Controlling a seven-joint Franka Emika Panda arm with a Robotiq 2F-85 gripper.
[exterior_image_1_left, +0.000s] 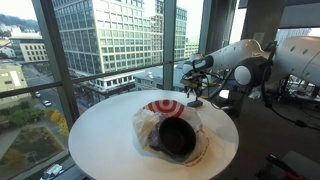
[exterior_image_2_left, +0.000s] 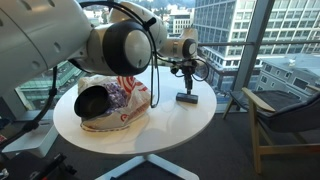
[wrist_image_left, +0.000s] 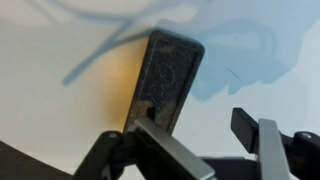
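A dark rectangular block with a lighter rim (wrist_image_left: 168, 75) lies flat on the white table, slanted in the wrist view. In that view my gripper has a wide gap between its fingers. The block's near end runs behind the left finger (wrist_image_left: 150, 133), while bare table shows beside the right finger (wrist_image_left: 243, 126). From outside, the block (exterior_image_2_left: 187, 98) rests near the table's window side, with the gripper (exterior_image_2_left: 188, 82) just above it. The same block (exterior_image_1_left: 195, 103) appears small and dark below the arm in the other exterior view. Contact between finger and block cannot be made out.
A red-and-white bag (exterior_image_1_left: 145, 123) with a black round-mouthed container (exterior_image_1_left: 178, 138) lies on the round white table (exterior_image_1_left: 100, 130). An armchair (exterior_image_2_left: 285, 115) stands beyond the table. The table's left half is clear in exterior view 1.
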